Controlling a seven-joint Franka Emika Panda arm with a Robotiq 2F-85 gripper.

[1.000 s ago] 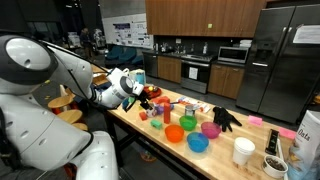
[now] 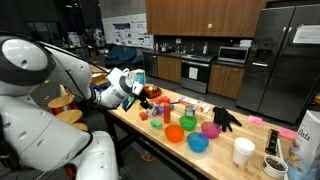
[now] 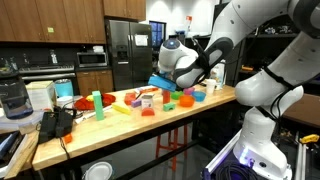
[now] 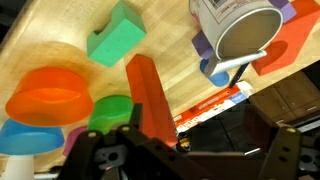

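My gripper is open above the table, with its two dark fingers set wide apart at the bottom of the wrist view. Nothing is clasped between them. A tall red block (image 4: pixel 148 95) lies below, near the left finger, and the finger hides part of it. Left of that sits a green block (image 4: pixel 116 34). An open can with a printed label (image 4: pixel 238 27) is at the upper right, beside a red-orange block (image 4: pixel 291 38). In exterior view 1 the arm reaches in from the left, over the far left part of the table.
Bowls in orange (image 4: pixel 50 95), green (image 4: pixel 108 112) and blue (image 2: pixel 198 143) stand close by, with a pink bowl (image 2: pixel 210 130) behind. A black glove (image 2: pixel 226 118), a white container (image 2: pixel 243 150), a small bowl and an oats package (image 2: pixel 305 145) occupy the table's right end.
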